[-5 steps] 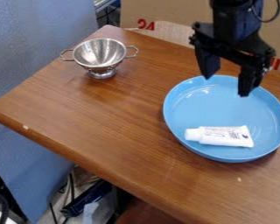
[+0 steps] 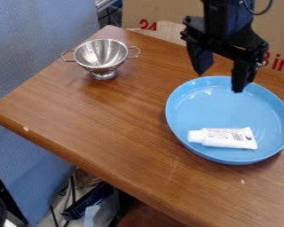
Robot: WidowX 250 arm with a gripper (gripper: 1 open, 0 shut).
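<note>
My black gripper (image 2: pixel 219 73) hangs at the top right, above the far rim of a light blue plate (image 2: pixel 227 111), its fingers apart with nothing visible between them. A white tube (image 2: pixel 223 137) lies on the front part of the plate. A small steel colander (image 2: pixel 100 55) with two handles stands upright on the wooden table at the back left, apart from the plate.
The wooden table (image 2: pixel 103 124) is clear in the middle and front left. Cardboard (image 2: pixel 156 13) stands behind it. Past the left edge are a blue-grey surface and some cables and items below.
My gripper has moved slightly up and back, away from the plate's middle. The plate, tube and colander have not moved.
</note>
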